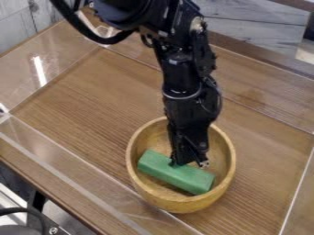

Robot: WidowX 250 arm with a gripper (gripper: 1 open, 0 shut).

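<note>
A round wooden bowl [145, 188] sits on the tabletop, holding a green rectangular block [171, 174] that lies flat and slightly tilted along its length. The black gripper [194, 156] reaches down from above into the bowl, its tip just over or against the back of the block near the bowl's middle. Its fingers look closed; whether anything is between them is hard to see, as the black parts overlap.
The wooden table [73, 110] is clear to the left and right of the bowl. A whitish marble wall runs along the back. Black cables hang at the lower left edge.
</note>
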